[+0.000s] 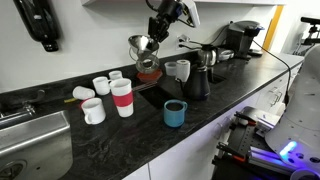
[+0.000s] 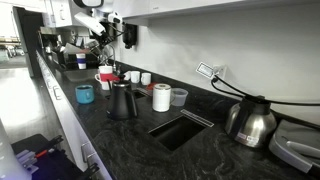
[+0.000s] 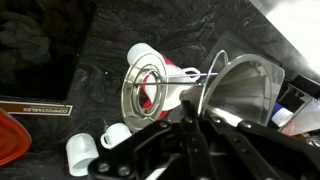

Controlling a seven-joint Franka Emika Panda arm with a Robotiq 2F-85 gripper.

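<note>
My gripper is shut on a shiny metal cup or funnel [image 3: 250,85], seemingly at its rim or handle. In exterior view 1 this metal vessel [image 1: 139,44] hangs high above the back of the counter, tilted, below the gripper [image 1: 152,36]. A round wire-and-metal ring [image 1: 148,66] shows as part of it, below and slightly right. The wrist view has the ring [image 3: 131,92] as part of the held vessel, with something red and white showing through it. Exactly where the fingertips touch the metal is hard to make out.
White mugs [image 1: 93,110] and a tall red-and-white cup [image 1: 122,97] stand on the dark counter to the left. Nearer the front is a teal mug [image 1: 174,113]. A black-and-silver kettle [image 1: 197,80] stands to the right. The sink [image 1: 35,145] lies far left.
</note>
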